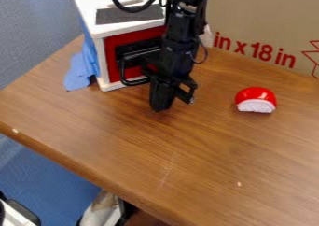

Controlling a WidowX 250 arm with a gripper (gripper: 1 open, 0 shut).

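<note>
My black gripper (167,92) hangs low over the wooden table, just in front of a red and white toy appliance (112,52) with a dark front opening. The dark arm hides part of that front, and I cannot tell whether the fingers are open or shut. A red object with a white front edge (256,98) lies apart to the right.
A blue cloth (81,67) lies at the appliance's left side. A cardboard box (266,20) stands behind. The front of the wooden table (174,164) is clear; its left edge drops away to a blue floor.
</note>
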